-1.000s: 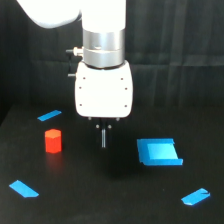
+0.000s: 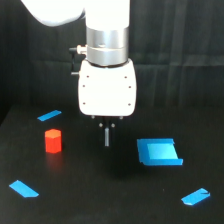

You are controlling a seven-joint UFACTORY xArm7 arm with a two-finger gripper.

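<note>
My gripper (image 2: 107,135) hangs below the white arm body, near the middle of the camera view. Its narrow dark fingers are too small and dim to show how the fingers stand. To its left, a red block (image 2: 53,141) stands on the dark surface, well apart from the fingers. A blue open box or tray (image 2: 143,153) lies to the right of the gripper, nothing in it that I can make out.
Flat blue pieces mark the surface at the back left (image 2: 49,115), front left (image 2: 24,189) and front right (image 2: 196,197). Bare dark table (image 2: 105,195) fills the front middle. Black curtain hangs behind.
The arm and gripper have shifted slightly to the right. The red block and the blue tray have stayed put.
</note>
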